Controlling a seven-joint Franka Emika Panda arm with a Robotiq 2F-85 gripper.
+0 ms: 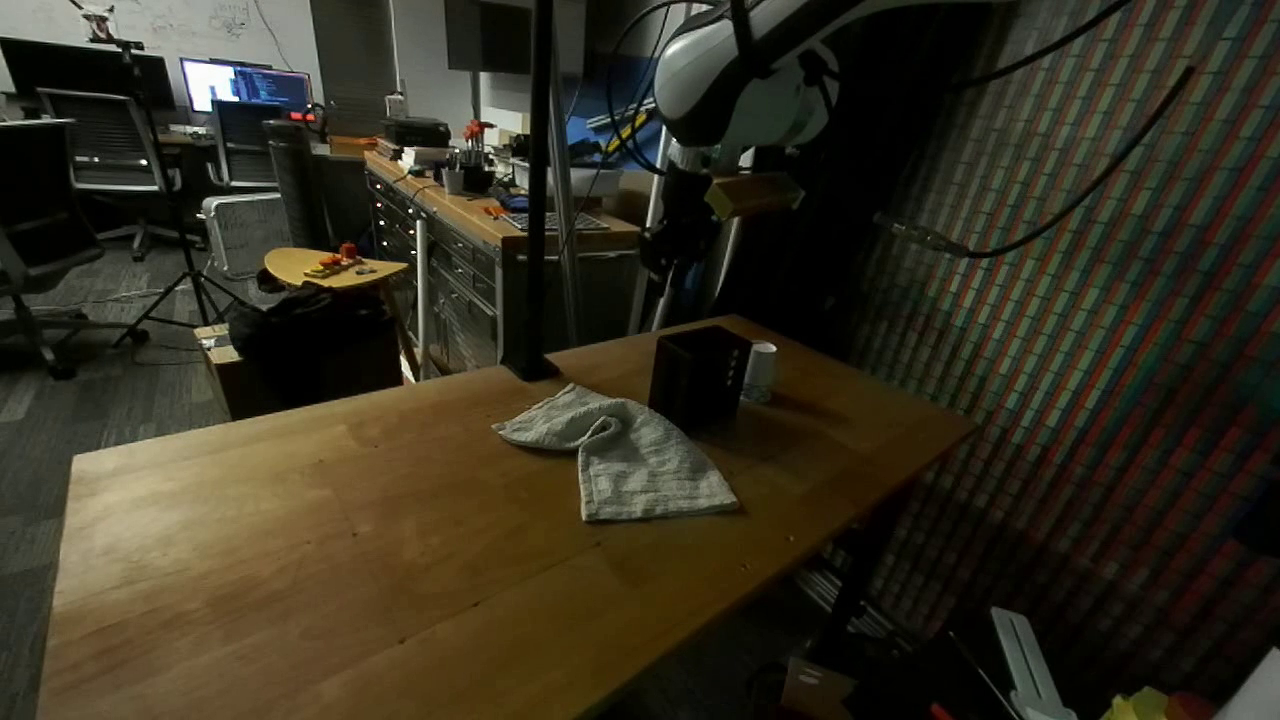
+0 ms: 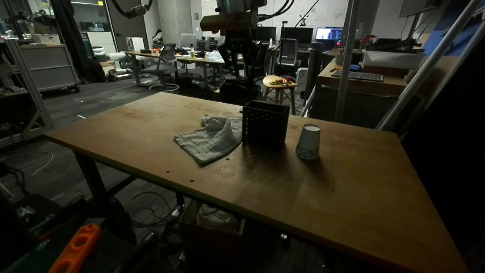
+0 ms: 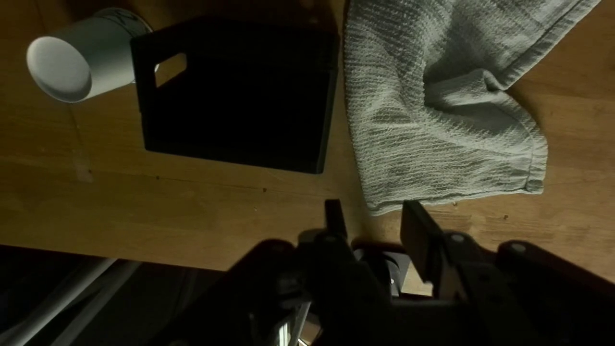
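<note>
A light grey cloth (image 1: 648,468) lies rumpled on the wooden table, with a raised fold near its middle. Right beside it stands a black basket (image 2: 266,125), open at the top, its inside too dark to make out. On the basket's other side a white paper cup (image 2: 309,141) rests upside down on the table. My gripper is open, with nothing between its fingers. It hangs high above the table, near the table's far edge in exterior view 1, clear of cloth, basket and cup.
Most of the wooden table (image 1: 300,528) is bare, with wide free room on the side of the cloth away from the basket. A dark upright post (image 1: 536,240) rises at the table's edge. Behind it stands a cluttered workbench (image 1: 480,228).
</note>
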